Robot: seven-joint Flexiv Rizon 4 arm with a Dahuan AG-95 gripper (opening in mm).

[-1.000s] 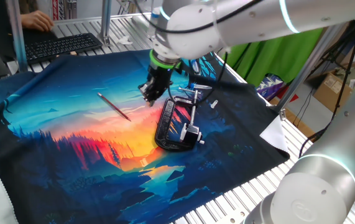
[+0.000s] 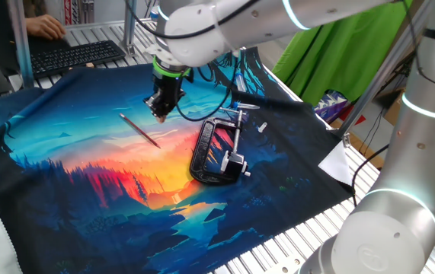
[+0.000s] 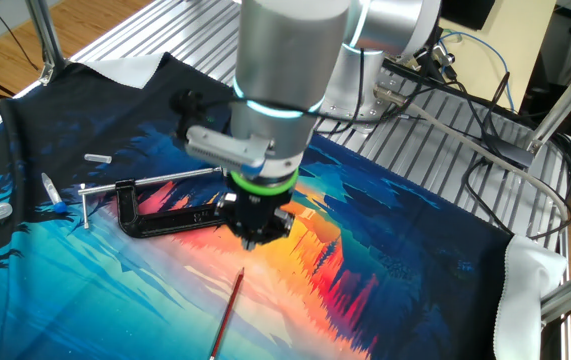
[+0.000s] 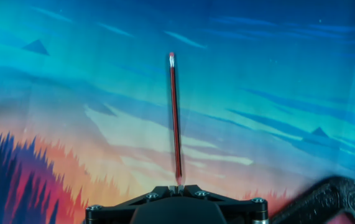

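A dark red pencil [image 2: 139, 131] lies on the printed cloth [image 2: 87, 190], left of the clamp. In the wrist view the pencil [image 4: 175, 118] runs nearly upright through the middle, its silvery end far and its other end close to the fingertips. My gripper [image 2: 161, 117] hangs above the cloth, apart from the pencil. Its fingertips meet at the bottom of the wrist view, so the gripper looks shut, with nothing seen between them. From the second exterior side, the gripper [image 3: 250, 242] appears just beyond one end of the pencil [image 3: 227, 314].
A black C-clamp [image 2: 204, 156] with a metal screw lies right of the pencil. Small items, including a blue-capped tube [image 3: 53, 193] and a short clear piece [image 3: 98, 158], rest past it. A keyboard [image 2: 76, 55] and a person's hand [image 2: 45, 27] are at the far edge.
The arm has swung left in exterior view 1, carrying the gripper away from above the clamp toward the pencil. The pencil and clamp have stayed put.
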